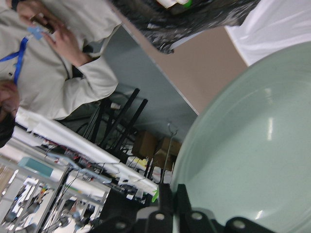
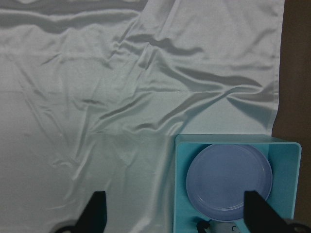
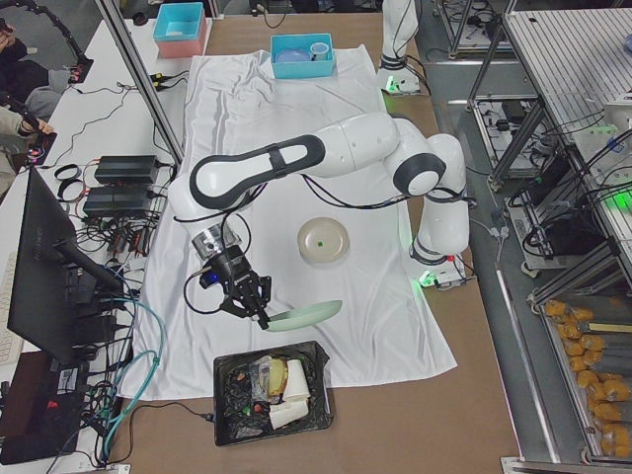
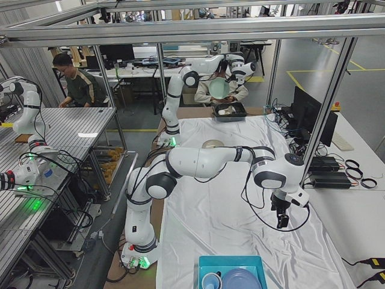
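My left gripper (image 3: 259, 308) grips a pale green plate (image 3: 308, 315) by its rim, holding it nearly upright well above the cloth beside a black lined bin (image 3: 227, 425) of waste items. The plate fills the right of the left wrist view (image 1: 252, 145). A cream plate (image 3: 323, 240) lies on the white cloth. My right gripper (image 4: 281, 218) hangs over the cloth at the other end; in the right wrist view its two fingers stand apart with nothing between.
A turquoise box (image 2: 286, 174) holding a blue plate (image 2: 228, 179) and a cup (image 4: 210, 281) sits at the cloth's far end. A monitor (image 3: 49, 276) and cables line one side. The cloth's middle is mostly clear.
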